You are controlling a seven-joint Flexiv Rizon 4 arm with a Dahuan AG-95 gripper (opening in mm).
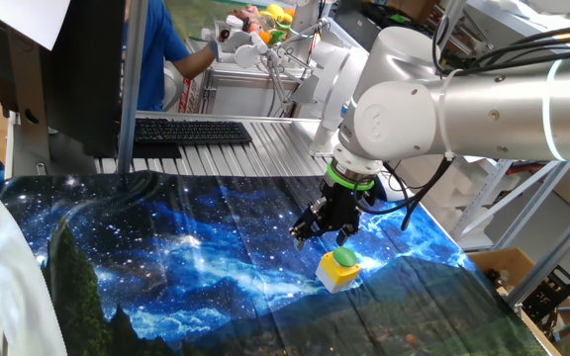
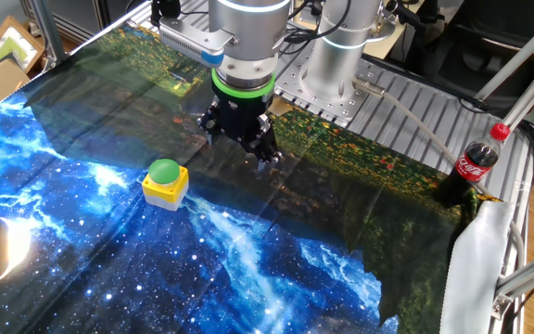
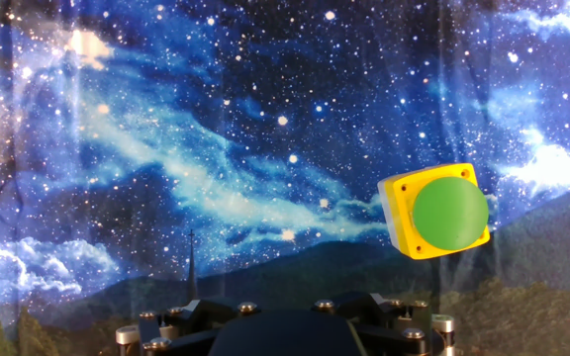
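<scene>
A box with a yellow top and pale lower sides [image 1: 335,275] stands upright on the cloth, a round green button [image 2: 164,172] on its top. From the wrist camera the yellow box [image 3: 404,222] shows to the right of centre, beyond the fingers. My gripper [image 1: 321,238] hangs above the cloth, pointing down, apart from the box. In exterior view 2 the gripper [image 2: 236,150] is to the right of the box and towards the arm's base. Its fingers [image 2: 265,153] stand wide apart, open, with nothing seen between them.
A starry mountain-print cloth [image 1: 166,257] covers the table, largely bare around the box. A cola bottle [image 2: 476,167] stands near the edge in exterior view 2. A keyboard [image 1: 191,133] lies behind the cloth. Beyond it, someone in blue [image 1: 166,49] works at another table.
</scene>
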